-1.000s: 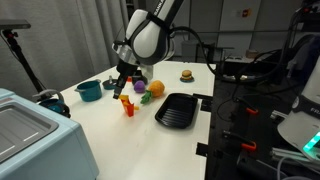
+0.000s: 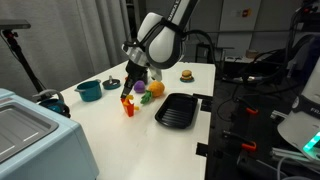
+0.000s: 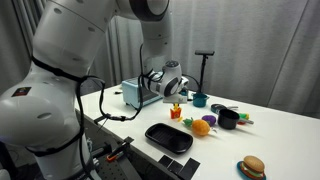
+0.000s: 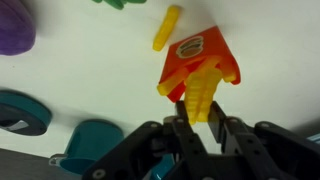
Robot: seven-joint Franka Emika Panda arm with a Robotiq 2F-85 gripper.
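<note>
A red fries box with yellow-orange fries stands on the white table. In the wrist view my gripper is shut on a yellow fry, just over the box's opening. Whether the fry's far end is inside the box is hard to tell. Another yellow fry lies loose on the table beside the box. In exterior view 1 the red box is directly below the gripper, left of the black tray.
The black tray lies to the right of the box. Behind are a toy pineapple, a purple item and a teal pot. A large white-and-blue bin fills the left foreground. The front table area is bare.
In exterior view 1 my gripper has moved slightly sideways with the yellow fry, closer to the red box. The box and the other objects stay where they were.
</note>
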